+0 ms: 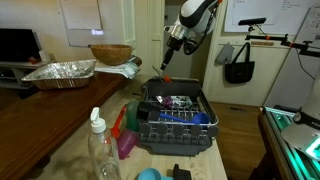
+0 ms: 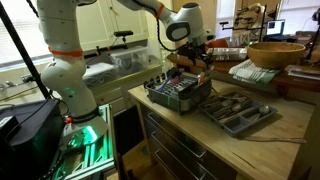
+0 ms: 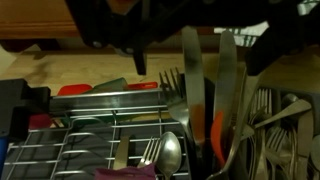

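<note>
In the wrist view my gripper stands open, its dark fingers wide apart at the top. Several upright knives (image 3: pixel 194 85) appear between and below them; I cannot tell whether any finger touches one. A fork (image 3: pixel 174 97) stands left of the knives, and a spoon (image 3: pixel 170 154) lies lower down. The dish rack (image 1: pixel 178 130) is grey and holds dishes and utensils. In exterior view 2 the same rack (image 2: pixel 185 99) sits on the wooden counter. The gripper is hard to make out in both exterior views.
A cutlery tray (image 2: pixel 240 121) full of utensils sits beside the rack. A clear bottle (image 1: pixel 104 152) stands near the front in exterior view 1. A wooden bowl (image 2: pixel 278 54) and foil tray (image 1: pixel 60 74) are farther along.
</note>
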